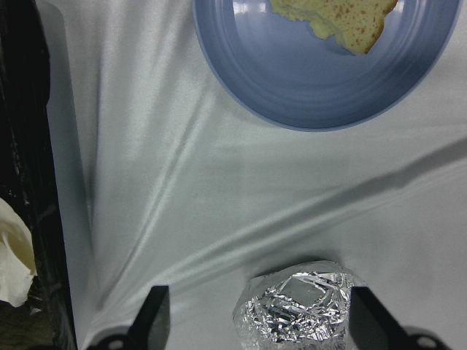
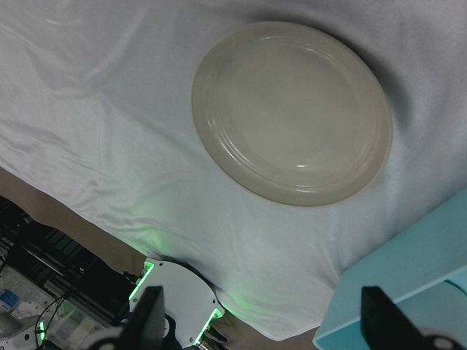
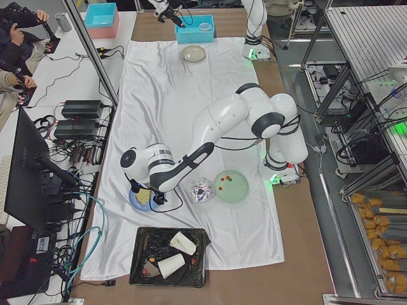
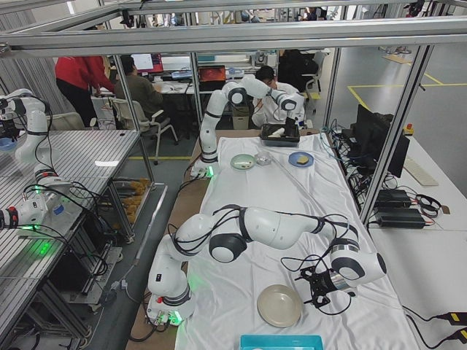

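My left gripper stands open over the cloth near a blue plate [image 1: 321,102] holding a yellow flat food piece [image 1: 343,22]; crumpled foil [image 1: 295,306] lies below it in the left wrist view. My right gripper is open, with nothing between its fingers, near a beige plate [image 2: 292,117] and a light-blue bin [image 2: 387,270]. A green plate [image 3: 231,186] with small red-orange pieces sits beside the foil in the camera left view.
A black lined tray [image 3: 168,257] with white cups or paper items stands at one end. The cloth's middle [image 3: 184,101] is clear. Monitors, cables and metal frame posts line the sides.
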